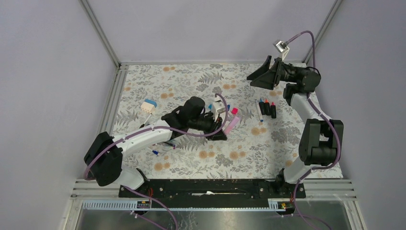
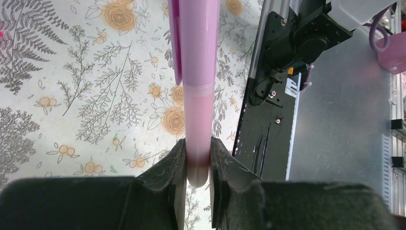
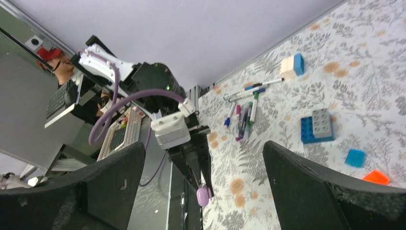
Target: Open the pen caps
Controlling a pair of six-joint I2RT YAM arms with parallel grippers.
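Observation:
A pink pen point(image 2: 199, 115) is clamped in my left gripper, whose fingers close on the pale lower barrel near its end. Its darker pink cap with a clip point(image 2: 194, 43) is still on, reaching up out of the left wrist view. From above, the same pen slants over the mat's middle. My right gripper point(image 1: 250, 81) stands open and empty over the back right of the mat, well apart from the pen. Three black pens point(image 1: 267, 109) with blue, orange and red ends lie side by side there, near a white pen with a blue end point(image 1: 259, 110).
Several more pens point(image 3: 244, 120) lie at the mat's left, partly under the left arm in the top view. A white-and-blue block point(image 1: 149, 106), grey and blue bricks point(image 3: 318, 127), a blue piece point(image 3: 355, 157) and an orange piece point(image 3: 376, 177) are scattered about. The back middle is clear.

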